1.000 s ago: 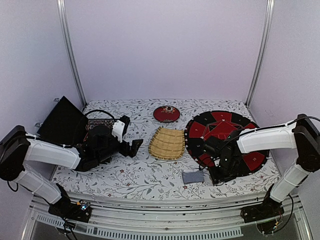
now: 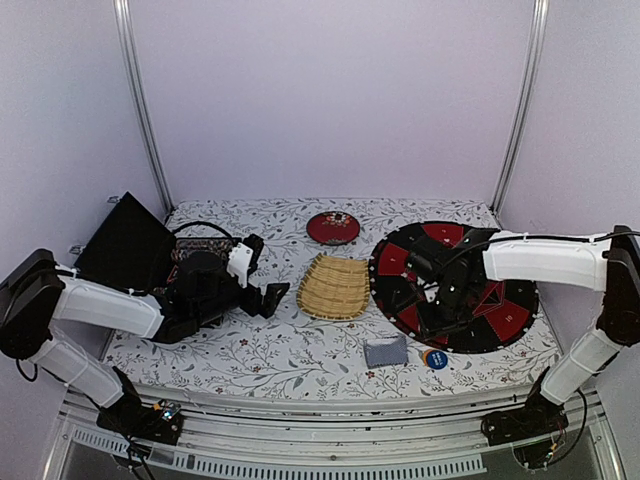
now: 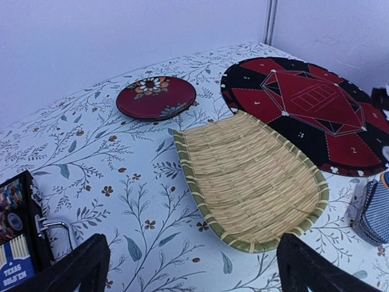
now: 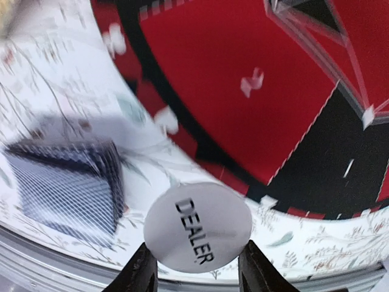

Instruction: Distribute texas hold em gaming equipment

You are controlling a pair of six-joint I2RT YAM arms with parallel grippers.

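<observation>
In the right wrist view a white button lettered DEALER (image 4: pixel 197 226) sits between the fingertips of my right gripper, which is part open. A blue button (image 2: pixel 435 359) with an orange-yellow edge lies on the table below that hand. Left of it stands a grey card box (image 2: pixel 386 351). Beyond lies the round red-and-black mat (image 2: pixel 510 318), partly covered by the right hand in the top view. My left gripper (image 2: pixel 277 297) hangs open and empty, left of a woven bamboo tray (image 2: pixel 333 288).
A dark red plate (image 2: pixel 333 228) with a flower pattern lies at the back. An open black case (image 3: pixel 21 219) with chips stands at the left. Bare patterned cloth lies between case and tray, and in front of the tray.
My right gripper has moved up and back from the front of the table, uncovering the blue button beside the card box. The left arm has barely moved.
</observation>
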